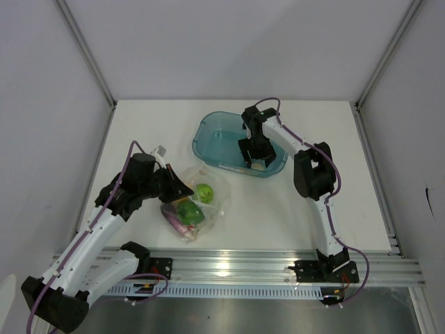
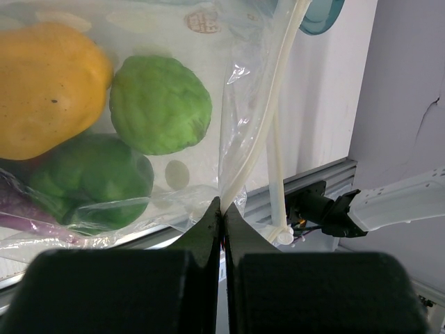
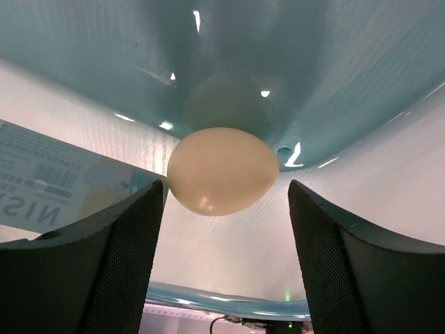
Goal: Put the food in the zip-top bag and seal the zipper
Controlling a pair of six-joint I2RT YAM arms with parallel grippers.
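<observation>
The zip top bag (image 1: 208,219) lies on the table with food inside: a yellow item (image 2: 49,83), a light green one (image 2: 160,104), a darker green pepper (image 2: 94,181) and a purple item (image 2: 17,205). My left gripper is shut at the bag's pale zipper edge (image 2: 259,125). In the blue bin (image 1: 219,139), my right gripper is open over a pale beige, egg-like item (image 3: 222,163), one finger on either side of it in the right wrist view.
Bare table (image 1: 142,122) shows left of and behind the bin, and in front of it at the right. Metal rails run along the table's edges, with walls beyond.
</observation>
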